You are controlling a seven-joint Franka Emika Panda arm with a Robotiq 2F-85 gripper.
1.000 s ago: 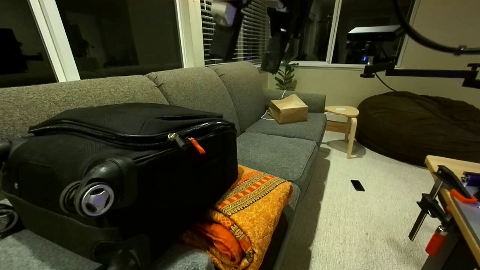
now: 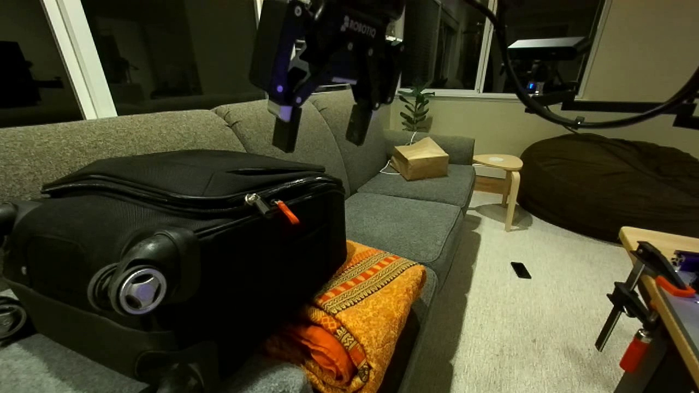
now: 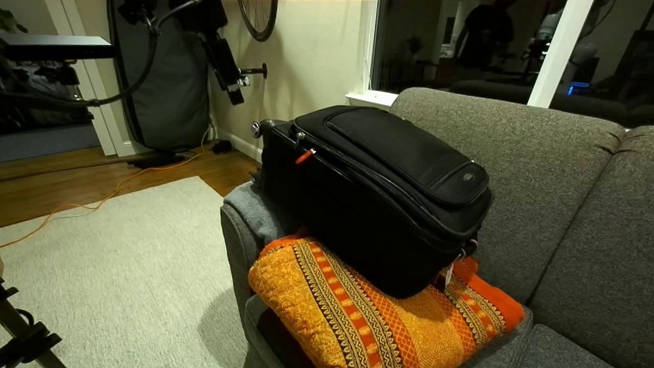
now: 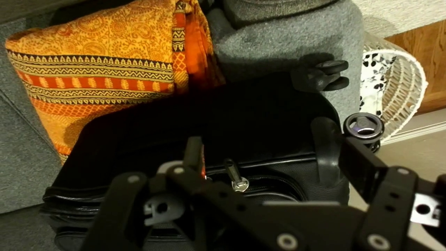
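Note:
A black suitcase (image 2: 262, 275) lies on its back on the grey sofa, partly over a folded orange patterned blanket (image 2: 373, 295). Along its upper edge run zippers; one has a red pull tab (image 2: 286, 212) and beside it is a plain metal zipper pull (image 4: 236, 177). Open and empty, my gripper (image 2: 322, 134) hangs in the air above the suitcase. In the wrist view its fingers (image 4: 193, 152) spread wide over the zipper corner, and the near finger hides most of the red tab. From the second exterior view, only part of the gripper (image 3: 236, 92) shows, beyond the wheeled end.
Suitcase wheels (image 4: 363, 124) stick out at one end, near a white wicker basket (image 4: 403, 92) beside the sofa arm. A paper bag (image 2: 421, 159) sits on the far sofa seat. At the right is a table edge with clamps (image 2: 645, 295). The air above the suitcase is free.
My gripper has come lower and toward the suitcase, from near the top of the exterior view. Its cable has swung along. The suitcase and blanket have not moved.

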